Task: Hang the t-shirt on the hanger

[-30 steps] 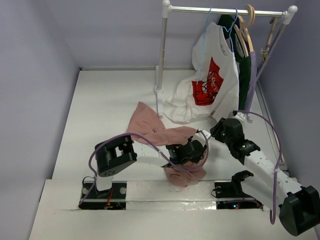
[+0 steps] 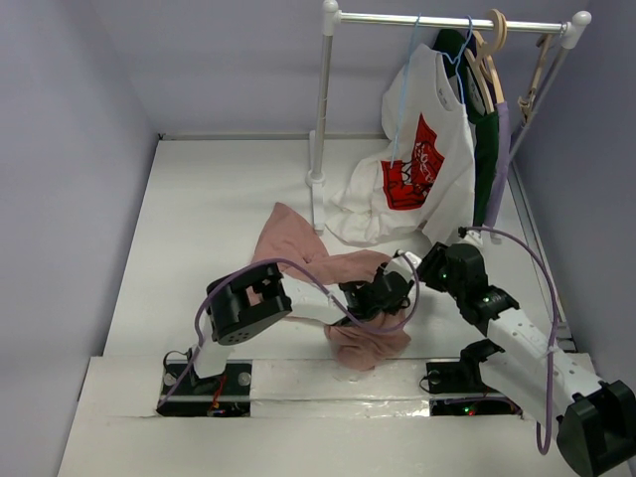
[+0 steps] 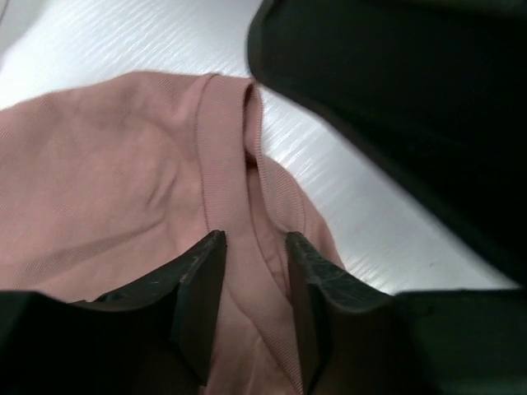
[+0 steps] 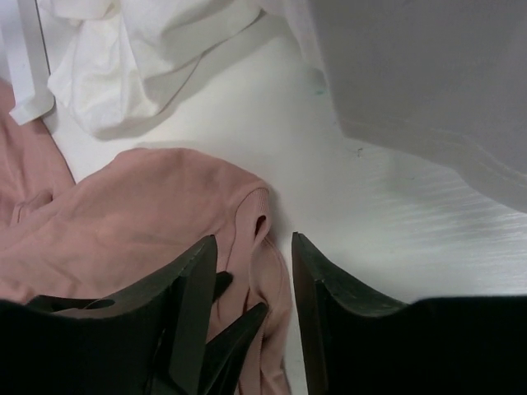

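A crumpled dusty-pink t-shirt [image 2: 293, 238] lies on the white table. Over its collar edge hangs my left gripper, part open, its fingers [image 3: 202, 284] on either side of the ribbed neckline [image 3: 226, 173]; whether they touch the cloth I cannot tell. To the right of the shirt is my right gripper, also part open, nothing gripped between its fingers. In the right wrist view the collar corner [image 4: 255, 206] and the left gripper's dark fingertips appear beyond it. Wooden hangers [image 2: 494, 35] are on the rail [image 2: 397, 19].
From the rail hang a white t-shirt [image 2: 447, 119] with a red print, a green garment [image 2: 486, 159] and a purple one [image 2: 500, 169]. The white shirt's hem spreads on the table close behind the grippers. At left the table [image 2: 199, 229] is bare.
The left arm moved slightly right over the shirt. My right gripper shifted a little. The pink shirt stays in nearly the same place.
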